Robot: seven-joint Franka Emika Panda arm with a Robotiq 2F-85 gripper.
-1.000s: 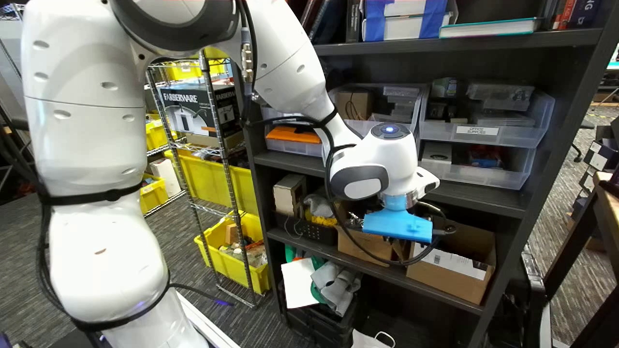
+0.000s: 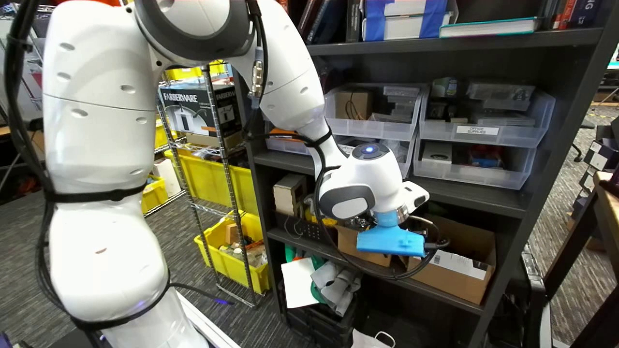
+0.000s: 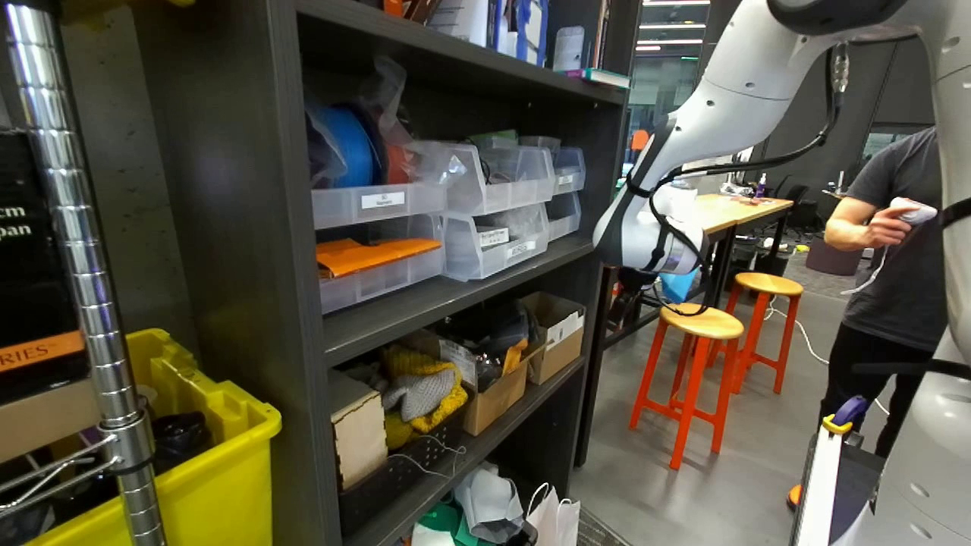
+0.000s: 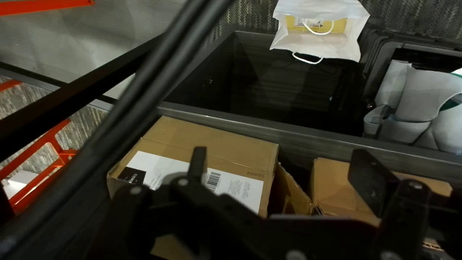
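In the wrist view my gripper is open, its two dark fingers (image 4: 198, 162) far apart and nothing held between them. Beyond and below the fingers lies a brown cardboard box (image 4: 216, 141) with a white label, sitting on a dark shelf. Another cardboard box (image 4: 335, 184) shows behind the right finger. In exterior view 1 the hand's blue mount (image 2: 391, 240) hangs in front of the lower shelf, overlapping the labelled cardboard box (image 2: 458, 278); the fingertips cannot be made out there.
Clear plastic bins (image 2: 487, 130) fill the shelf above. Below stand a black bin with grey material (image 4: 409, 93) and a white paper bag (image 4: 320, 43). A cable loops around the hand. Orange stools (image 3: 701, 341) and a person (image 3: 897, 255) are across the open floor.
In exterior view 1 the upper arm has shifted right, and the hand with its blue mount has moved left and sits slightly lower. The shelves and boxes look the same.
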